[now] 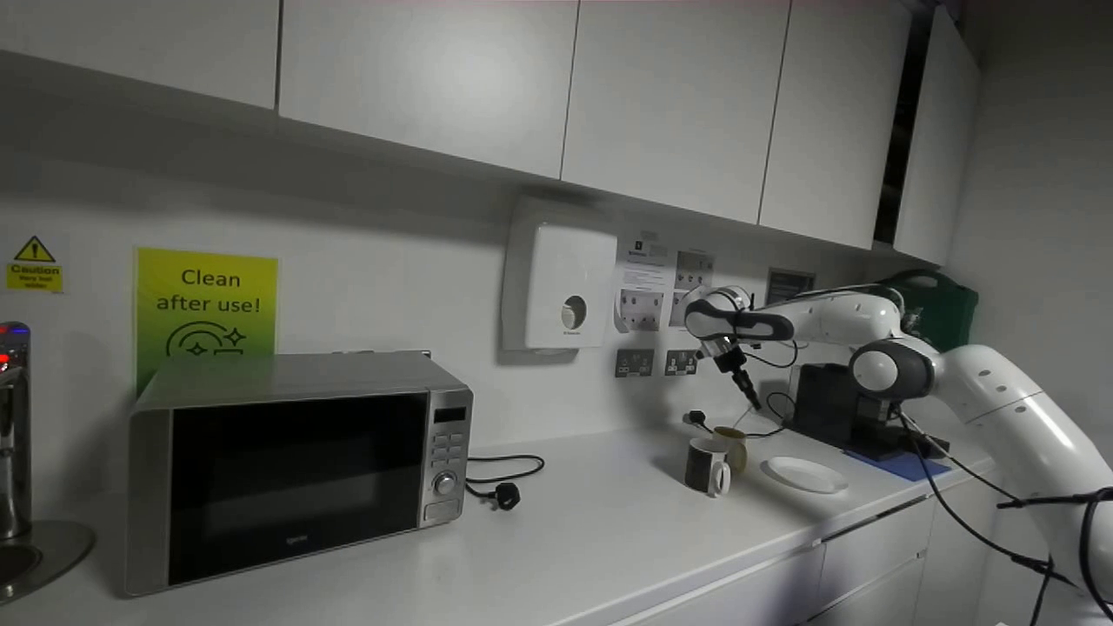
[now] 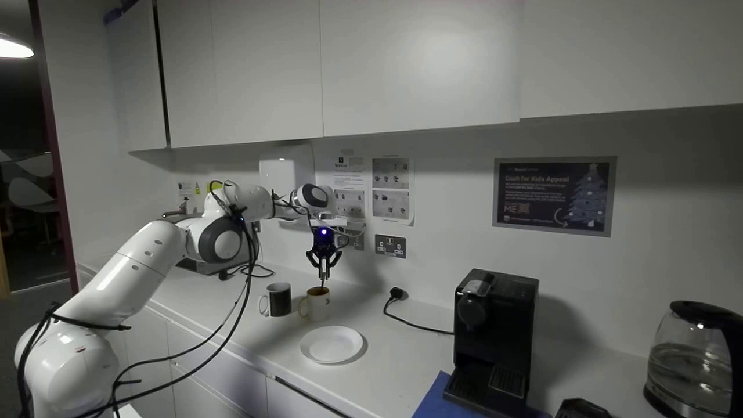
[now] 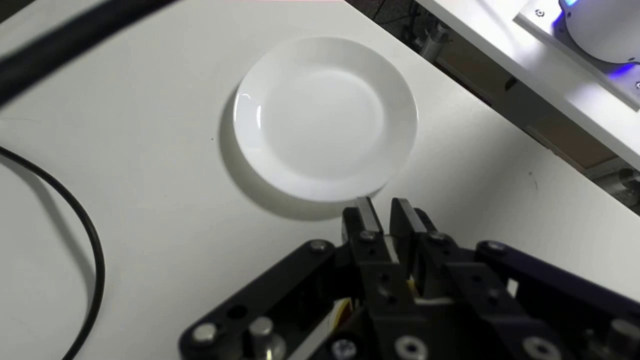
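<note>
My gripper point(image 2: 323, 276) points down above the tan mug point(image 2: 318, 306). It is shut on a thin utensil point(image 1: 743, 416), which runs down from the fingertips towards the mug's mouth as a fine light line in exterior view 1. Its lower end is too small to make out. In the wrist view the fingers point(image 3: 370, 217) stand a narrow gap apart, and the utensil is hard to see there. Beside the tan mug stands a black mug with a white handle point(image 1: 704, 466). The empty white plate point(image 3: 324, 120) lies flat on the counter near both mugs.
A black coffee machine point(image 2: 493, 327) sits on a blue mat point(image 2: 433, 398), with a glass kettle point(image 2: 689, 362) farther right. Loose black cable point(image 3: 90, 240) lies on the counter. The microwave point(image 1: 303, 469) stands at the other end. Bare counter point(image 1: 584, 501) separates it from the mugs.
</note>
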